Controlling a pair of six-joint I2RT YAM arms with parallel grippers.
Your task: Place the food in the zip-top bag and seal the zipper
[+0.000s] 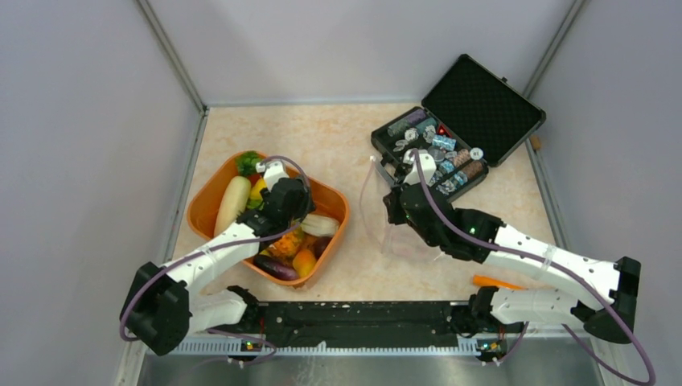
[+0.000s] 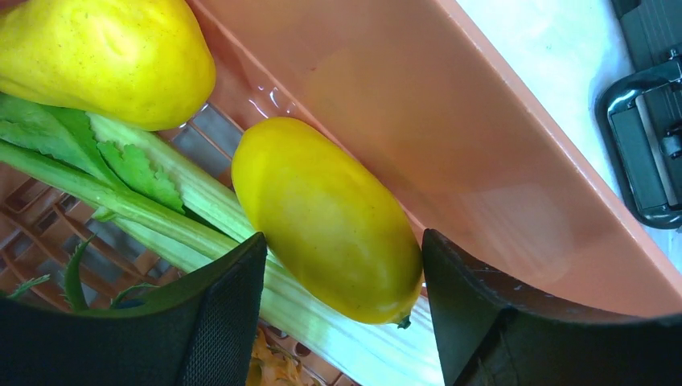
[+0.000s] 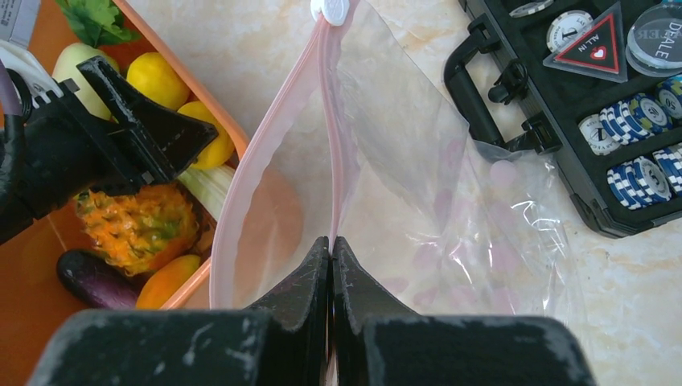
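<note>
A smooth yellow fruit (image 2: 330, 225) lies on pale green stalks by the wall of the orange basket (image 2: 515, 161). Part open, my left gripper straddles it, one finger close against each side; whether they press on it does not show. My right gripper is shut on the rim of the clear zip top bag (image 3: 402, 193), whose pink zipper line runs up from the fingertips to a white slider (image 3: 330, 10). The bag's mouth gapes on the left. In the top view the left arm hides part of the basket.
In the basket lie a long pale vegetable (image 1: 233, 204), an eggplant (image 1: 275, 268), a spiky orange fruit (image 3: 137, 227) and several others. An open black case of chips (image 1: 434, 149) stands behind the bag. Bare table (image 1: 342, 145) lies between basket and case.
</note>
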